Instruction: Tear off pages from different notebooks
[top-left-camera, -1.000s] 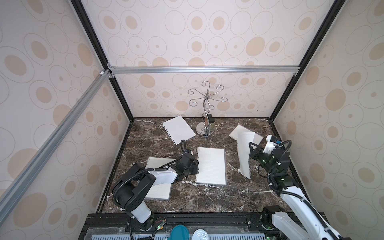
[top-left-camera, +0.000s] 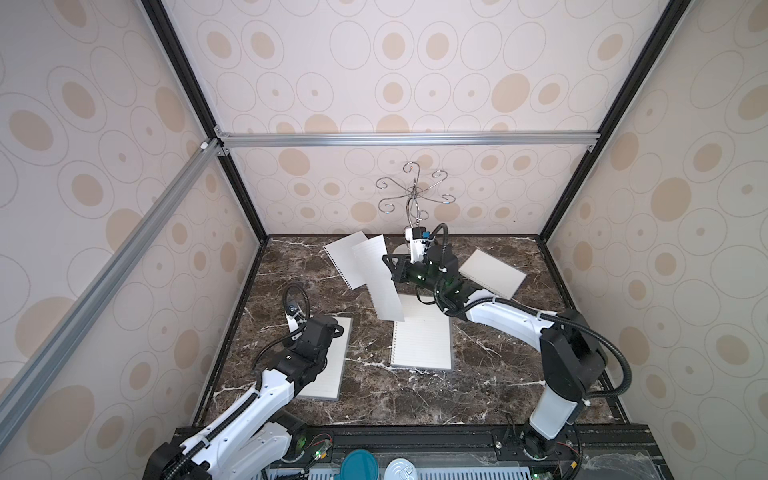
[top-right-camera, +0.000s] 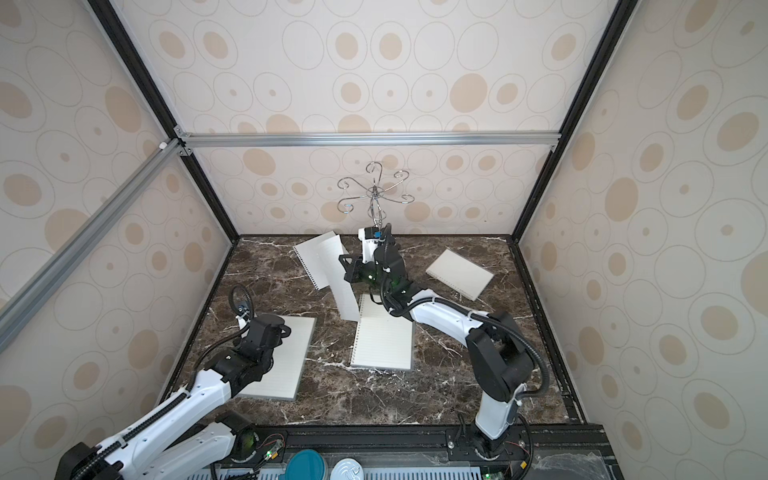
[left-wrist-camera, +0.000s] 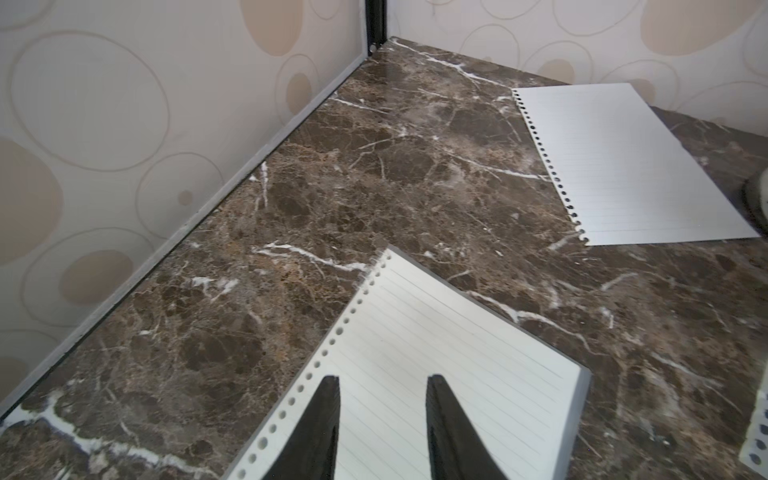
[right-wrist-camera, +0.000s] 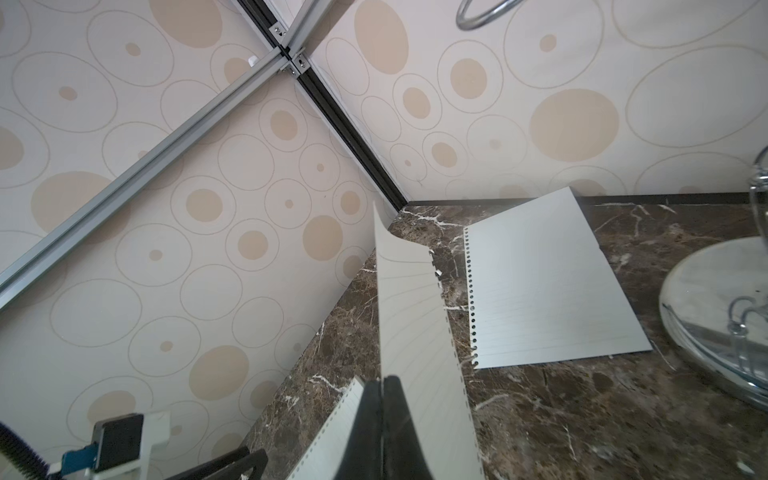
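Note:
A loose lined page (top-left-camera: 378, 280) hangs from my right gripper, which is shut on it; the sheet curves upward ahead of the fingers and trails down behind. Just behind it, a torn sheet with a perforated edge lies flat at the back left. My left gripper is above the left notebook (left-wrist-camera: 440, 336), its fingers apart with nothing between them. The middle notebook (top-left-camera: 422, 340) lies front centre, its top edge partly covered by the right arm. Another notebook (top-left-camera: 493, 274) lies tilted at the back right.
A chrome stand with curled arms (top-left-camera: 413, 196) rises at the back centre; its round base (right-wrist-camera: 720, 312) is beside the flat sheet. Bare marble (top-left-camera: 496, 376) shows at the front right. Walls close in the sides and back.
My right gripper has swung left across the table, carrying the page from the right side to the back-left sheet. My left gripper has moved left, away from the middle notebook, over the left one.

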